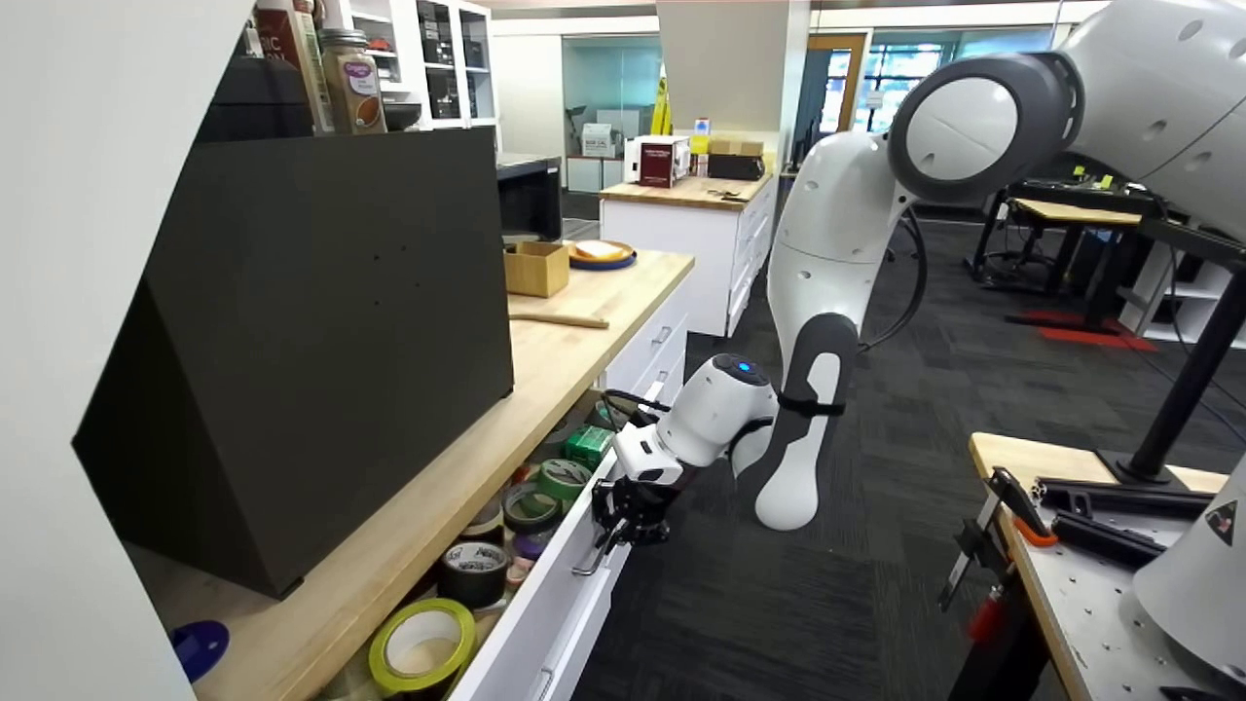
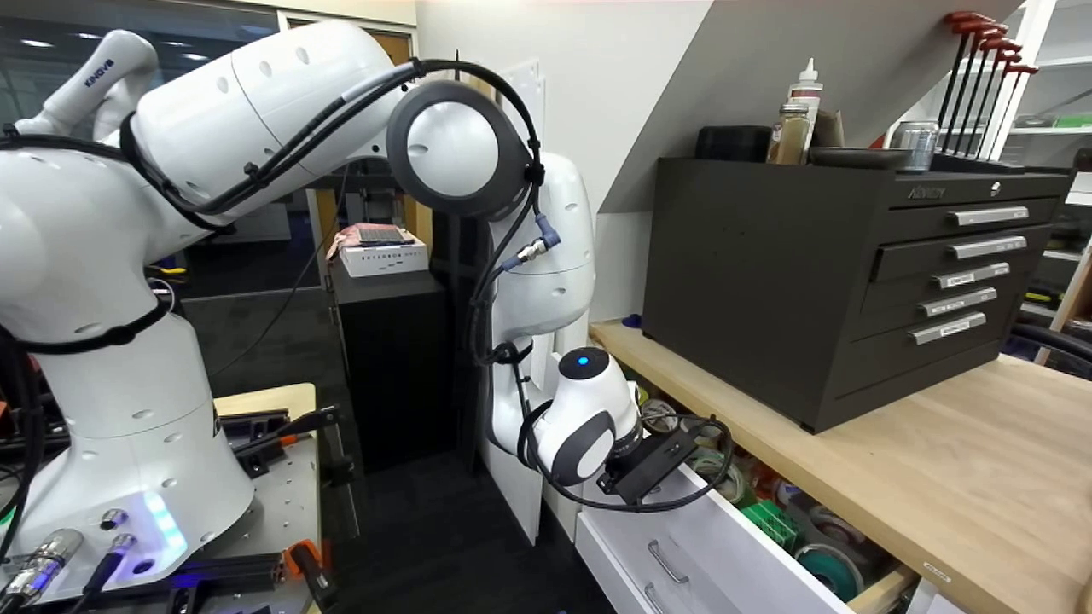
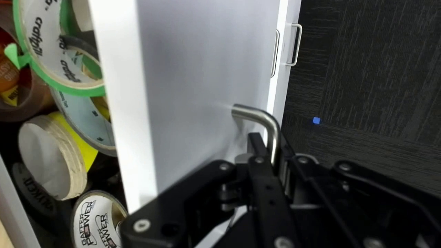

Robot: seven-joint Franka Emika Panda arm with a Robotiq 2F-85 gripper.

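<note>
The white drawer (image 1: 543,608) under the wooden counter stands pulled out, with rolls of tape showing inside. Its metal handle (image 3: 260,117) passes between the black fingers of my gripper, which is shut on it. In the first exterior view the gripper (image 1: 628,514) sits low against the drawer front. From the other side, the gripper (image 2: 650,466) appears at the same drawer (image 2: 706,558), its fingertips mostly hidden by its own body.
Inside the drawer lie a yellow tape roll (image 1: 422,646), a green tape roll (image 3: 37,53) and a green box (image 2: 769,524). A dark tool cabinet (image 1: 339,339) stands on the counter (image 1: 461,456). Open floor (image 1: 771,608) lies before the drawer.
</note>
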